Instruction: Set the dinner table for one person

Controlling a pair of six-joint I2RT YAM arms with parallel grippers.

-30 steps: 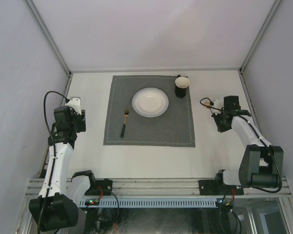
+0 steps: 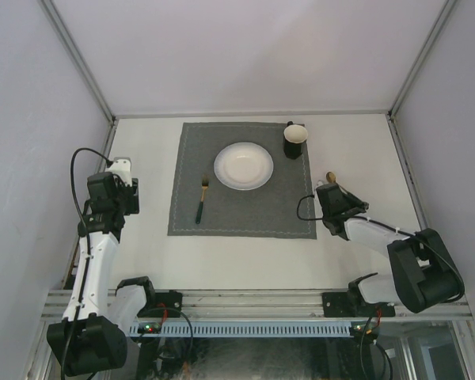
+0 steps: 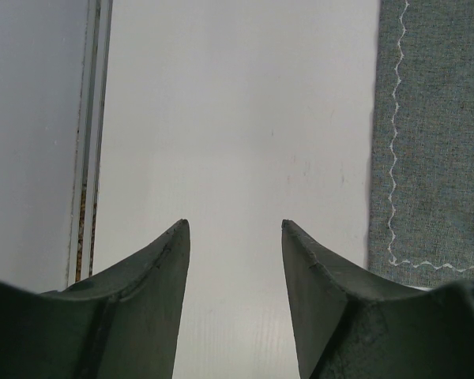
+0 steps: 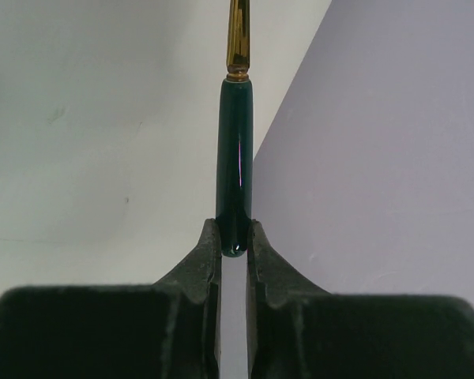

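A white plate [image 2: 243, 165] rests on the grey placemat [image 2: 222, 214], with a fork [image 2: 202, 198] with dark green handle to its left and a black mug [image 2: 293, 144] at the back right corner. My right gripper is shut on the end of a green handle of a gold utensil [image 4: 235, 142], just right of the placemat in the top view; the utensil's head is out of the wrist view. My left gripper hangs at the left of the placemat, its fingers apart with nothing between them.
Bare white table [image 2: 142, 253] surrounds the placemat on both sides and in front. Walls and rails bound the table at left, right and back.
My right arm has swung left from the table's right side toward the placemat's right edge, carrying the utensil. The left arm, plate, mug and fork have not moved.
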